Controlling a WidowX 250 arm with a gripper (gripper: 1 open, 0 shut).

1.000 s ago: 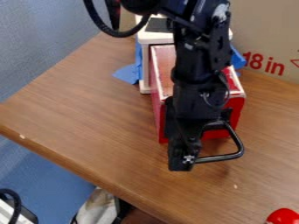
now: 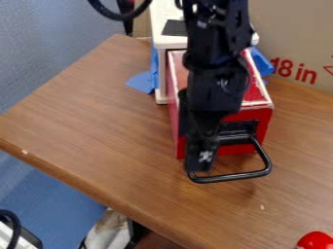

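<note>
My black gripper hangs pointing down in front of a red box, over the left part of a black wire handle that juts from the box's front. The arm hides much of the box. Whether the fingers are open or shut on the handle cannot be made out.
Behind the red box stand a white object and blue pieces, with a cardboard panel at the back. A red rounded object is at the lower right. The wooden table is clear on the left.
The gripper has risen slightly and shifted a little back toward the box, uncovering more of the handle's left end. The box has not visibly moved.
</note>
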